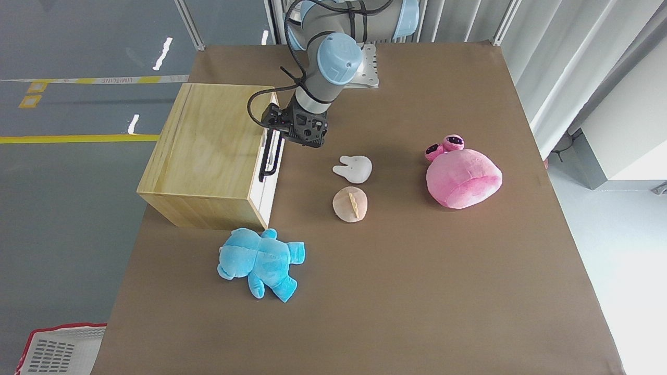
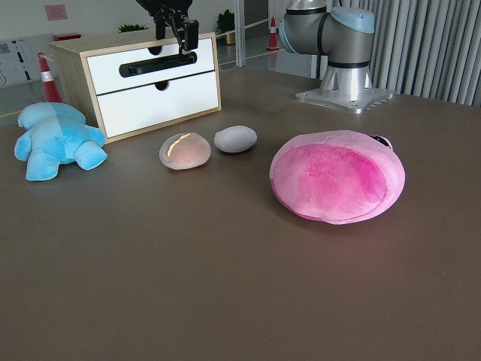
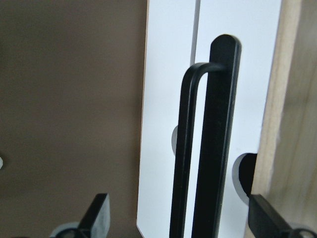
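Note:
A wooden two-drawer box [image 1: 206, 144] has white drawer fronts [image 2: 156, 106]; the upper one carries a black bar handle [image 3: 184, 148]. My gripper is right at this handle, close against the upper drawer front. In the wrist view its two fingers stand wide apart, open, one over the brown table on the left and one by the box's wooden edge, with the handle between them but not gripped.
On the table lie a blue plush toy [image 1: 259, 262], a white rabbit-shaped pad [image 1: 355, 170], a round beige pad [image 1: 344, 209] and a pink plush toy [image 1: 462, 181]. The near part of the table [image 1: 406, 300] is clear.

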